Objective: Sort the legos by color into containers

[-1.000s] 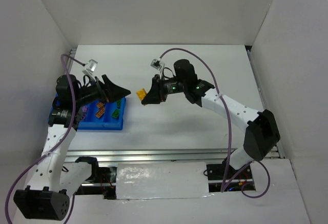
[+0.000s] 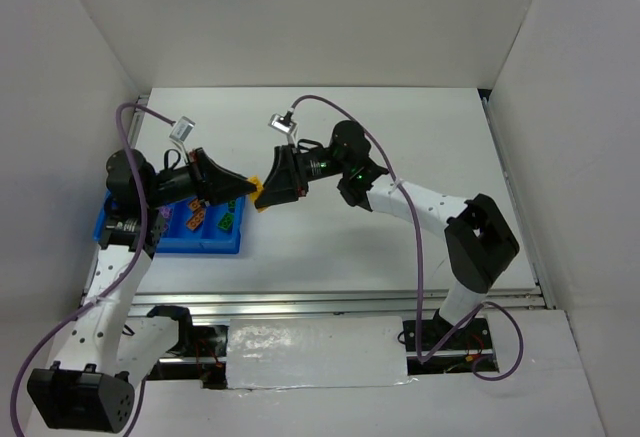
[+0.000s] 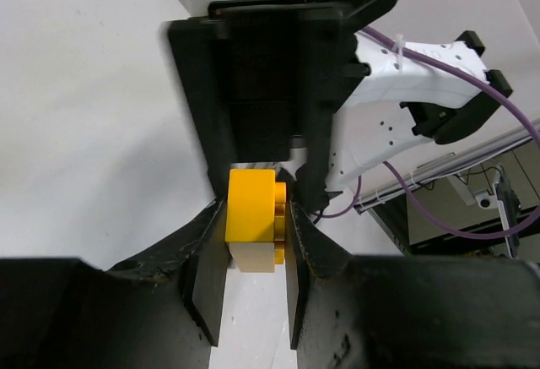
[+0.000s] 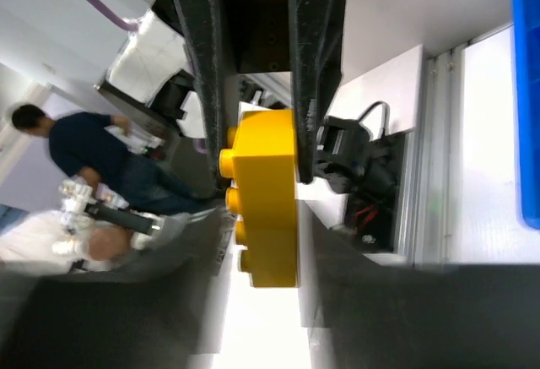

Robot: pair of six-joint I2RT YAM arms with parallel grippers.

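Note:
Between the two arms, above the table, a yellow brick [image 2: 257, 193] is in the air. My left gripper is shut on it, the fingers pressed to its sides in the left wrist view. In the right wrist view the same brick [image 4: 268, 217] stands upright with its studs facing left. My right gripper is around its other end; its blurred fingers [image 4: 181, 276] stand apart from the brick with gaps at the sides. A blue divided container [image 2: 200, 246] lies at the left of the table, partly hidden by the left arm.
Orange bricks [image 2: 196, 217], green bricks [image 2: 226, 222] and purple bricks [image 2: 165, 213] lie in separate compartments of the container. The middle and right of the white table [image 2: 420, 247] are bare. Both arms come very close together at the brick.
The right arm brought the brick left to the left gripper. The left gripper went from open to shut on the brick, and the right fingers have moved apart from it.

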